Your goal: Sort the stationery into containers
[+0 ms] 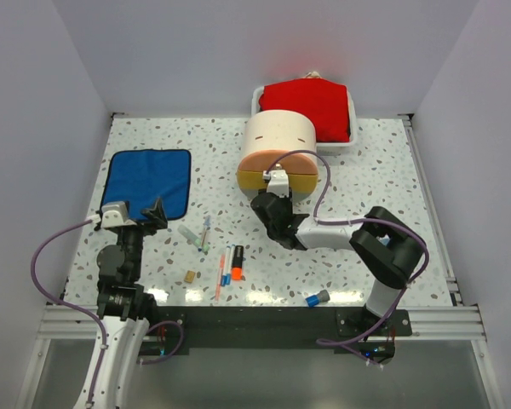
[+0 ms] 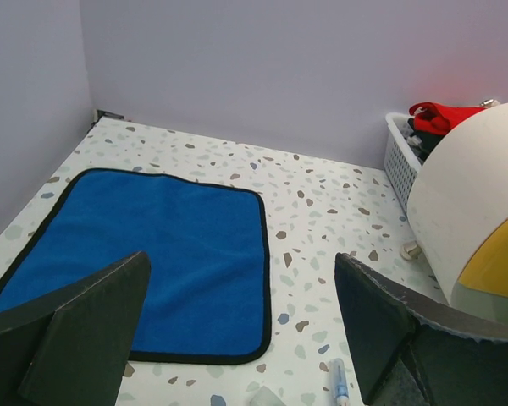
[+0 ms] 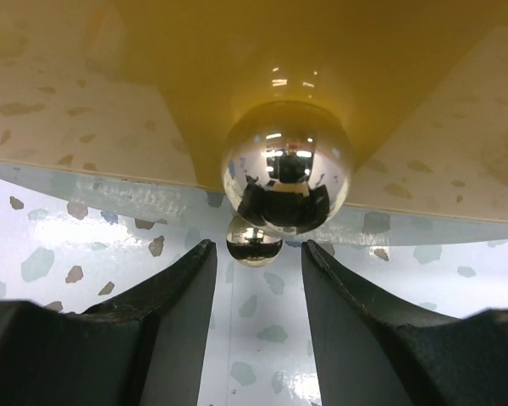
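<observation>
A rounded container (image 1: 278,136) with a peach front panel above a yellow one stands at the back centre. My right gripper (image 1: 277,177) is at its front, open. In the right wrist view a large shiny knob (image 3: 288,165) sits before the yellow panel, above the fingertips; a smaller shiny knob (image 3: 252,241) shows between the open fingers. Contact cannot be told. My left gripper (image 1: 134,210) hangs open and empty near the blue mat. Loose stationery lies in front: an orange-black marker (image 1: 238,262), blue pen (image 1: 227,268), orange pen (image 1: 220,277), tan eraser (image 1: 190,277) and blue-capped stick (image 1: 318,298).
The blue mat (image 1: 149,179) lies bare at the back left. Behind the container stands a white basket (image 1: 352,119) with red cloth. A clear greenish piece (image 1: 188,235) and a pale blue pen (image 1: 206,232) lie left of centre. The right of the table is mostly free.
</observation>
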